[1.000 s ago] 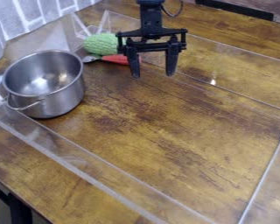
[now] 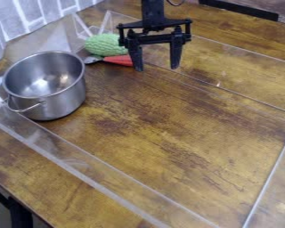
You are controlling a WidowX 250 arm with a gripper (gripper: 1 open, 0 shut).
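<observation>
My black gripper (image 2: 156, 61) hangs at the top centre of the camera view, its two fingers spread wide apart with nothing visible between them. Just behind and left of it lie a green, leafy-looking vegetable (image 2: 104, 43) and a red object (image 2: 118, 60) with a metallic end, perhaps a utensil, partly hidden by the gripper's left side. A steel pot (image 2: 44, 85) with a wire handle stands empty at the left, apart from the gripper.
The wooden table (image 2: 169, 151) is clear across the middle, front and right. Clear plastic strips or edges run along its left, right and back. A white, cloth-like sheet is at the upper left.
Over the last second the gripper moved up slightly. It stays open; the pot and other objects look unmoved.
</observation>
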